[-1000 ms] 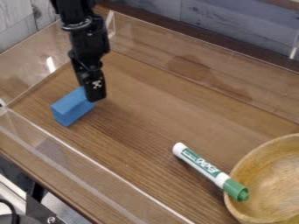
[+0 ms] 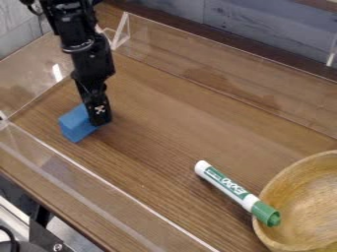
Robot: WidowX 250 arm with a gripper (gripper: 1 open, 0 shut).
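Observation:
My black gripper (image 2: pixel 93 108) reaches down from the upper left, open, its fingertips at a small blue block (image 2: pixel 75 127) on the wooden floor of the tray. The fingers partly hide the block's right and upper part; whether they touch it cannot be told.
A white and green marker (image 2: pixel 237 192) lies at the lower right, beside a yellow bowl (image 2: pixel 301 212) at the right edge. The middle of the wooden surface (image 2: pixel 184 108) is clear. The tray's edges run along the left and back.
My gripper has moved down onto the blue block, covering more of it. The marker and bowl have not moved.

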